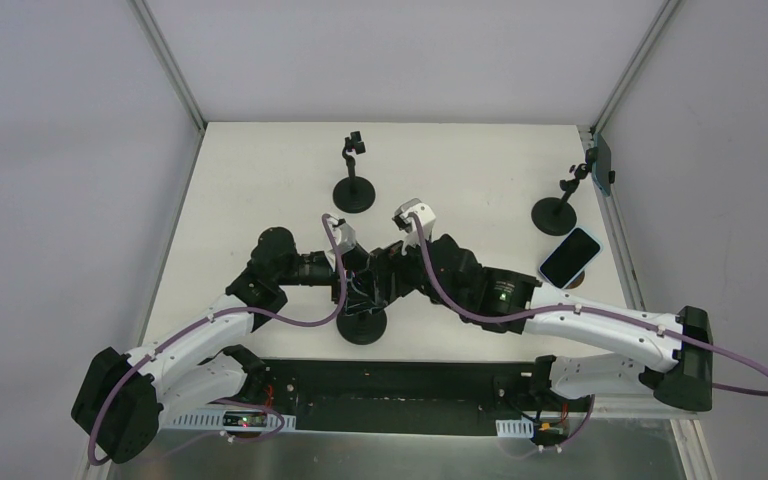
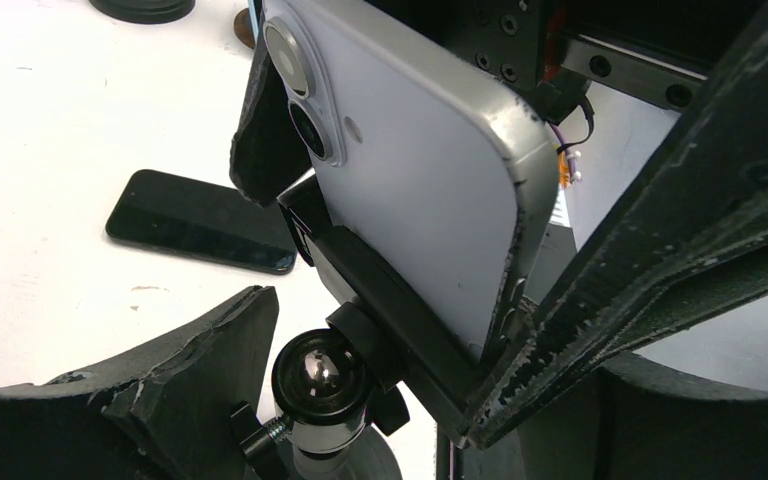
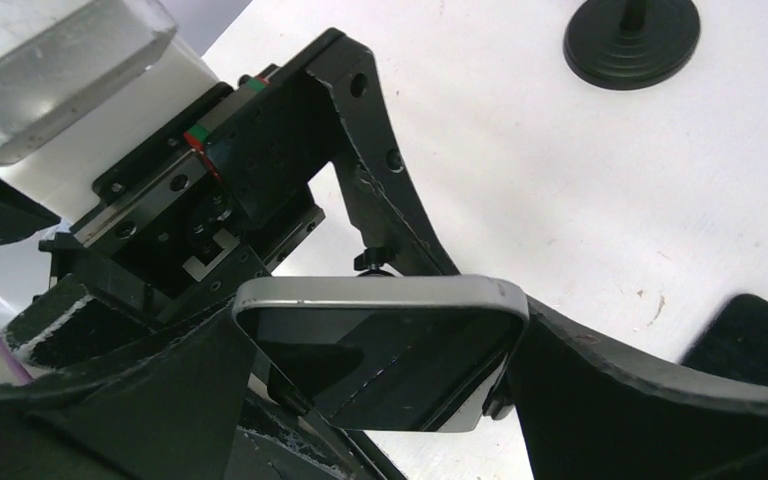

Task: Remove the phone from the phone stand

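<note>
A silver phone (image 2: pixel 410 170) sits in the holder of the front phone stand (image 1: pixel 360 330), both largely hidden by the arms from above. In the left wrist view my left gripper is around the holder and ball joint (image 2: pixel 320 375), its fingers part open. My right gripper (image 1: pixel 385 270) is at the phone from the right; in the right wrist view the phone's end (image 3: pixel 380 290) lies between its two fingers. Whether either gripper grips firmly is unclear.
An empty stand (image 1: pixel 354 195) stands at the back middle. Another stand (image 1: pixel 554 215) holding a phone is at the back right, with a loose phone (image 1: pixel 569 258) lying below it. The table's left part is clear.
</note>
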